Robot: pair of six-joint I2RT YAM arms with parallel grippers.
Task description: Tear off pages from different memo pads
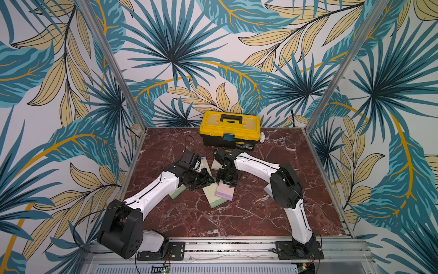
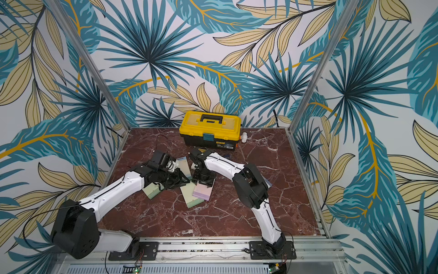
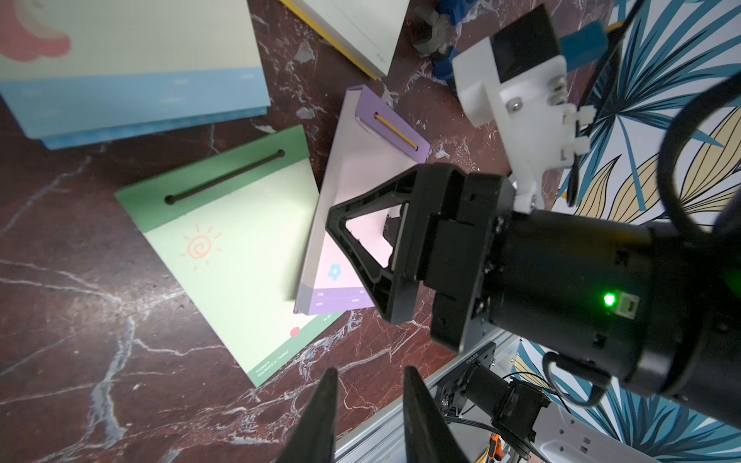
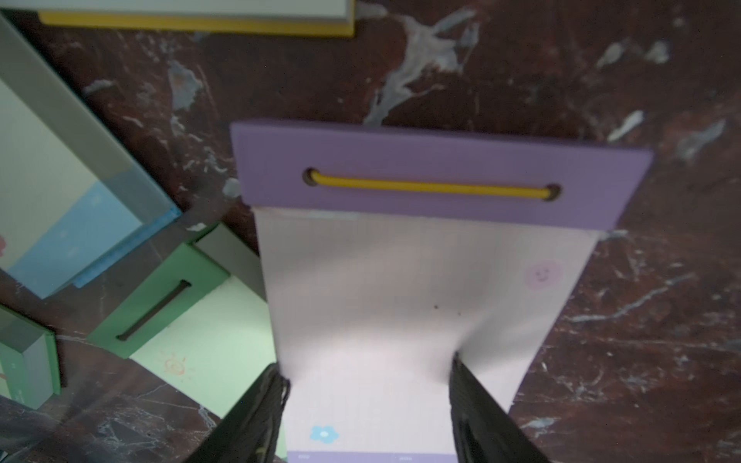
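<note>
Several memo pads lie on the marble table. The pink pad with purple binding [image 4: 401, 301] lies under my right gripper, which stands open over its pages, one fingertip at the pad's left edge. A green pad [image 3: 231, 262] lies partly beneath it, with a blue-banded pad [image 3: 131, 69] behind. My left gripper hangs beside these pads, its fingers part open with nothing seen between them; in the left wrist view the right gripper covers part of the pink pad.
A yellow-lidded toolbox [image 1: 230, 125] stands at the back, a small white item [image 1: 262, 137] beside it. Another green pad [image 2: 152, 191] lies left. The front of the table is clear.
</note>
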